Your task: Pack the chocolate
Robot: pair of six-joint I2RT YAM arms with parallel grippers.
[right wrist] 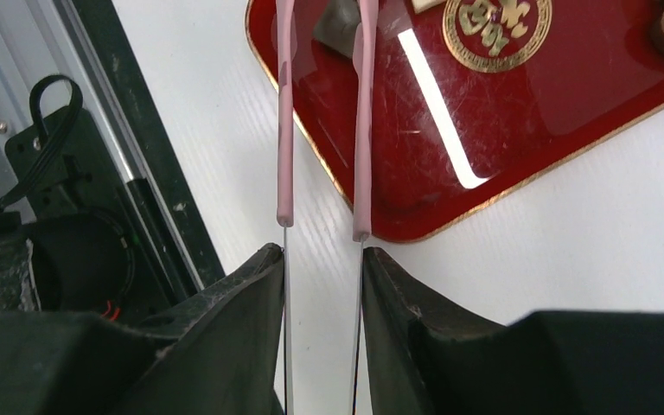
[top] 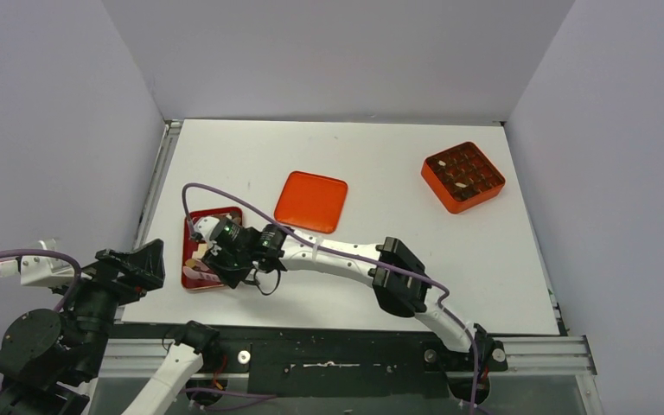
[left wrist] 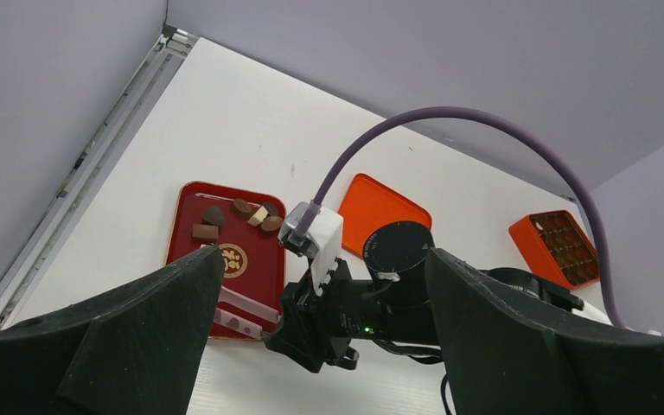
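Observation:
The red tray [top: 194,216] holds several chocolates. My right gripper is over its near corner, open, with a dark chocolate [right wrist: 331,30] partly visible beneath the pink fingertips. A gold emblem [right wrist: 496,26] shows on the tray floor. My left gripper is held high at the left, its dark fingers framing a view of the table; it looks open with nothing between them. An orange box [top: 462,177] with small compartments stands at the back right, mostly filled with dark shapes and a few pale ones.
An orange lid [top: 310,201] lies in the middle of the table, behind the right arm. Apart from the orange box, the back and right of the white table [top: 380,147] are clear.

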